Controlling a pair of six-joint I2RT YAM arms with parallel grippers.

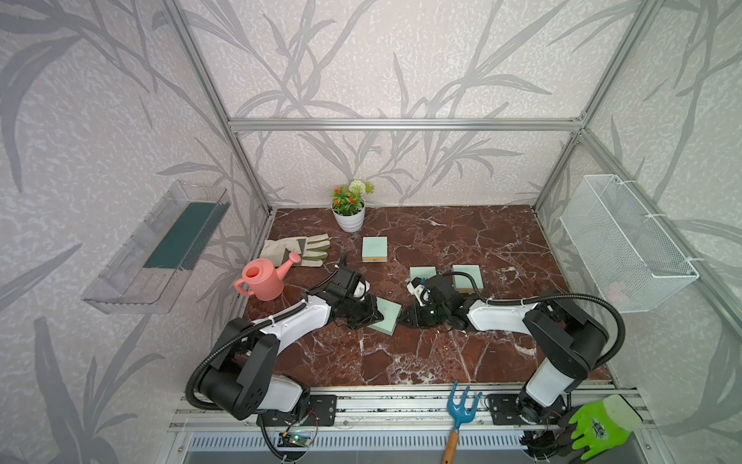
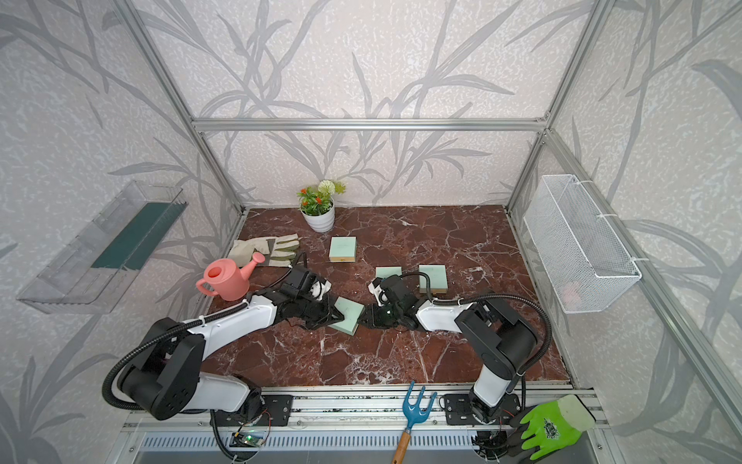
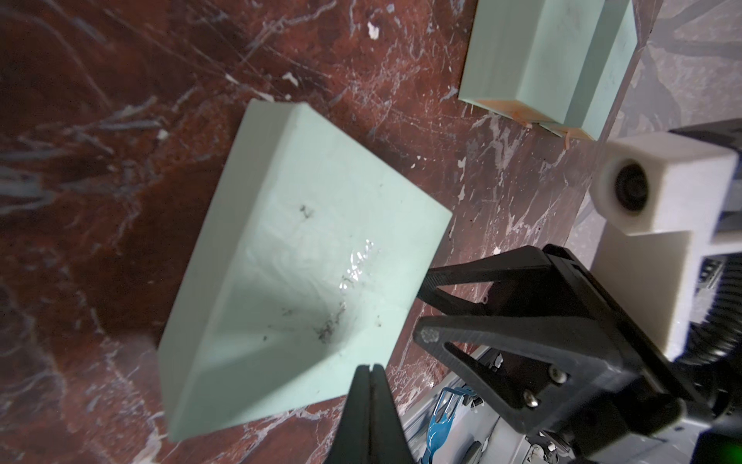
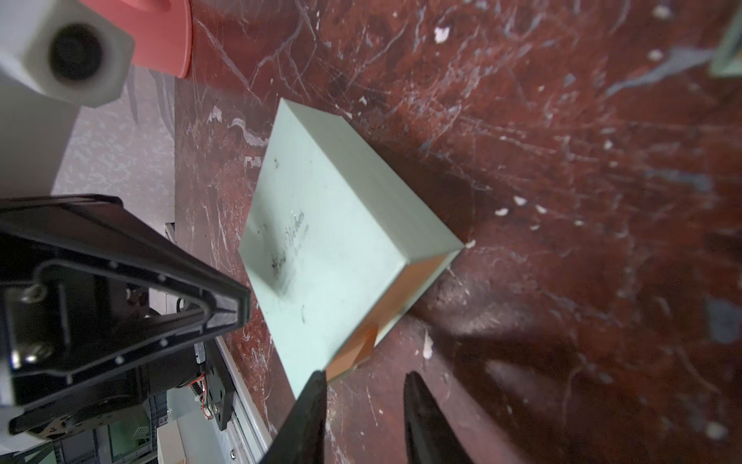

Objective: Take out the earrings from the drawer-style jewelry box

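Note:
A pale mint jewelry box lies turned at an angle on the marble table between my two arms. Its brown drawer front, with a small tab low on it, faces my right gripper. That gripper is part open, with an empty gap between its fingers, just off the drawer side. No opening shows in the drawer, and no earrings are visible. My left gripper is shut with nothing showing between its fingers. It is over or against the box's edge; contact cannot be told.
More mint boxes stand behind: one box near the flower pot, another box behind the right arm, and a partly hidden box. A pink watering can and gloves lie left. The front table is clear.

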